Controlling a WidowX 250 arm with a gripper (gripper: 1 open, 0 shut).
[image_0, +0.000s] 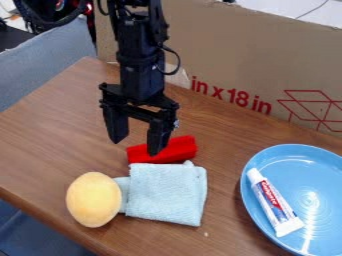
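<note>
My gripper (138, 136) hangs open over the table, its two black fingers pointing down just above and behind a red block, with nothing visible held between them. The right finger overlaps the block in this view; whether it touches cannot be told. A light blue cloth (171, 197) lies in front of the block, and a yellow oval object (94, 199) sits to its left near the table's front edge.
A blue plate (325, 190) with a white toothpaste tube (273, 203) lies at the right. A large cardboard box (241, 65) stands along the back. The wooden table's left part (54, 140) is clear.
</note>
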